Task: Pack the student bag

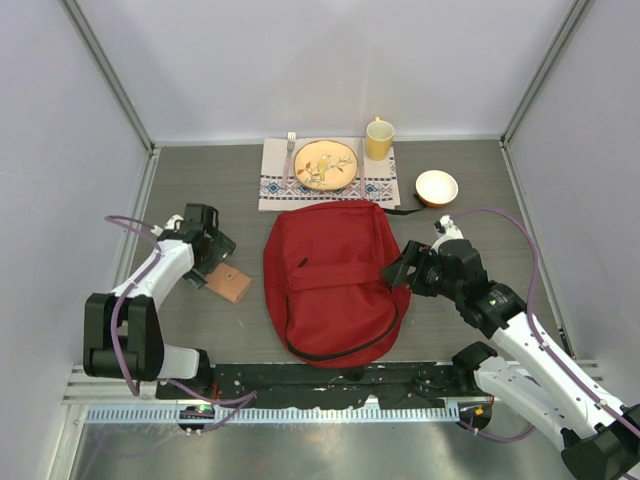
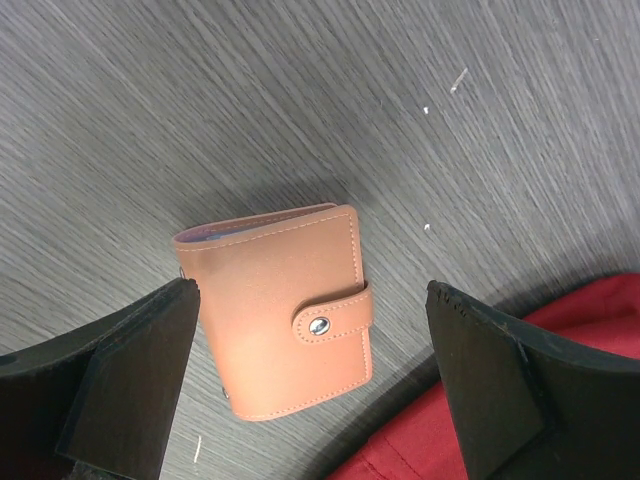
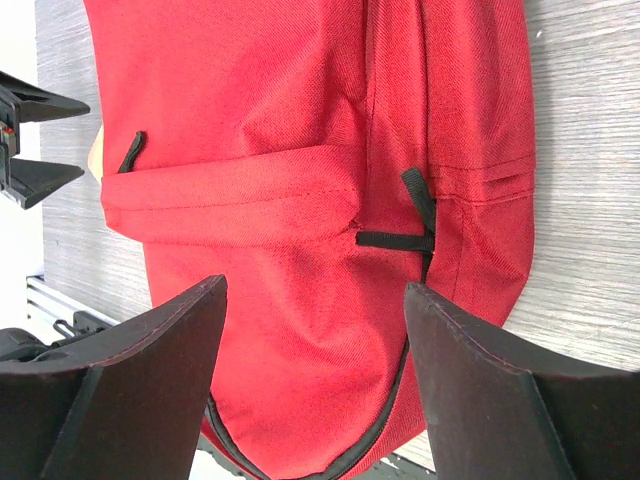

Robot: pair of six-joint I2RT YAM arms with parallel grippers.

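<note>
The red bag (image 1: 330,240) lies flat in the middle of the table, its black zipper curving along the near end. To its left rests a tan wallet (image 2: 280,320) with a snap strap, flat on the table. My left gripper is open above the wallet, a finger to either side in the left wrist view, nothing held. Over the bag's right edge, my right gripper stands open, with a black zipper pull (image 3: 395,241) and red fabric below it.
A placemat (image 1: 272,172) at the back carries a patterned plate (image 1: 326,165), a fork (image 1: 290,150) and a yellow mug (image 1: 379,139). A small white bowl (image 1: 436,187) sits at the back right. Bare table lies behind the wallet.
</note>
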